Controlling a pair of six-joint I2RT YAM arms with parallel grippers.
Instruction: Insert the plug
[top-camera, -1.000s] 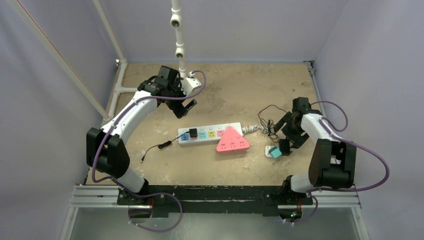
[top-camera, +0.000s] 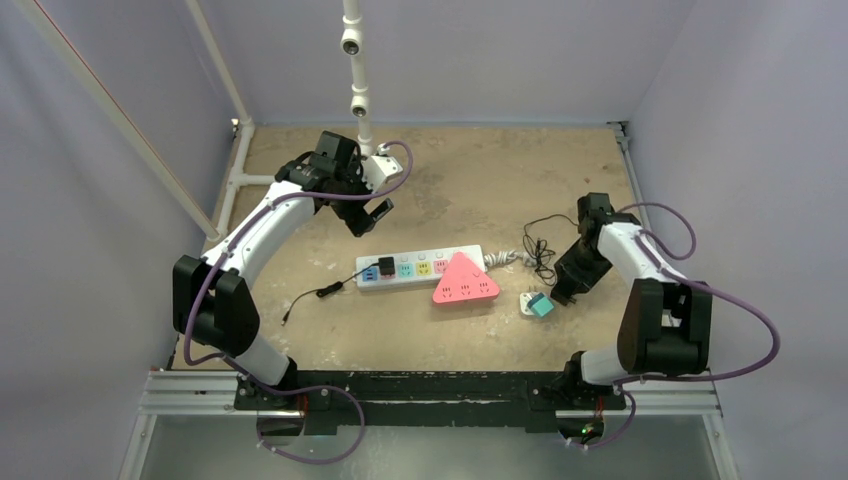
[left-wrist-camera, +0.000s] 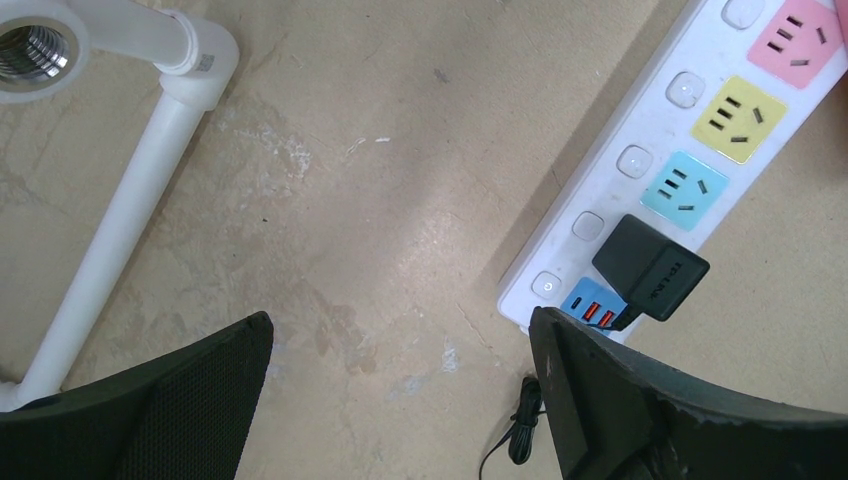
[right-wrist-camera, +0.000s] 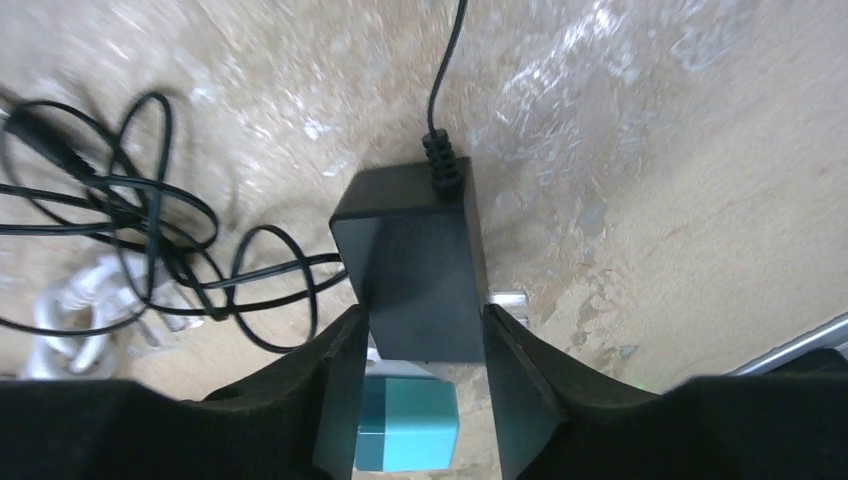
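A black power adapter (right-wrist-camera: 410, 270) with its cord lies between the fingertips of my right gripper at the right side. A teal plug piece (right-wrist-camera: 410, 430) sits just beside it, on a white one. The white power strip (top-camera: 415, 280) with coloured sockets has a black charger (left-wrist-camera: 648, 268) on it. A pink triangular socket block (top-camera: 465, 288) lies at its right end. My left gripper hangs open and empty above the table, up and left of the strip.
Coiled black cables (right-wrist-camera: 140, 210) and a bundled white cord (top-camera: 505, 258) lie between strip and adapter. A loose cable (top-camera: 328, 290) lies at lower left. White pipes (left-wrist-camera: 120, 240) edge the left side. The table's middle back is clear.
My right gripper has closed in around the adapter. The adapter and teal piece have shifted slightly left since a second ago, and the arm has moved slightly. The left arm is still.
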